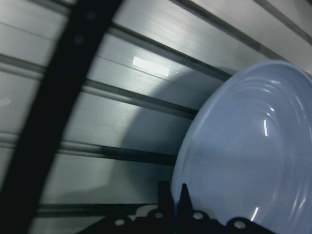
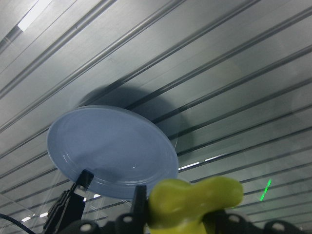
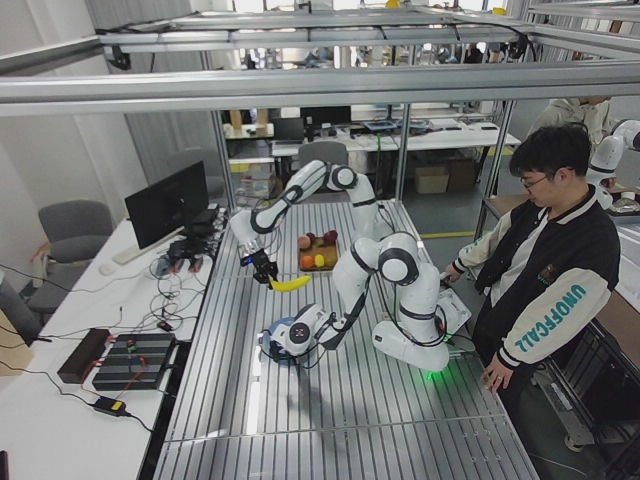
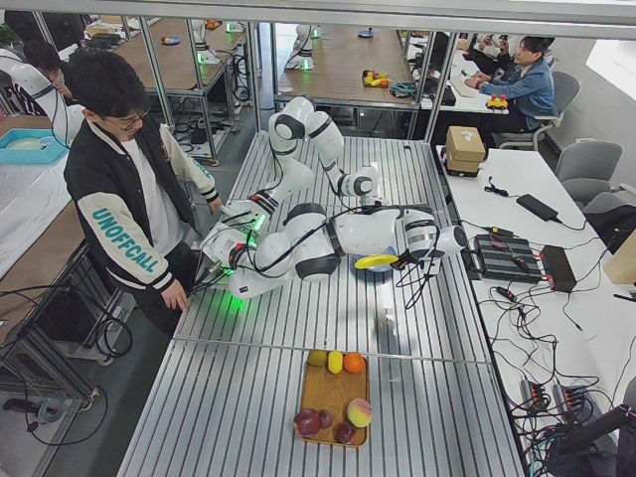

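Note:
A yellow banana (image 3: 289, 283) is in my right gripper (image 3: 265, 272), which is shut on it, in the air above the table. In the right wrist view the banana (image 2: 195, 200) is blurred at the bottom, and a light blue plate (image 2: 112, 146) is held tilted above the slatted table. My left gripper is at the plate's rim; in the left wrist view its fingers stand close together on the rim of the plate (image 1: 243, 151), apparently shut on it.
A wooden tray (image 4: 338, 388) of several fruits lies on the table. A man (image 3: 545, 250) stands at the table's side, a hand near the arm bases. Desks with a monitor (image 3: 165, 205) and cables run along the other side.

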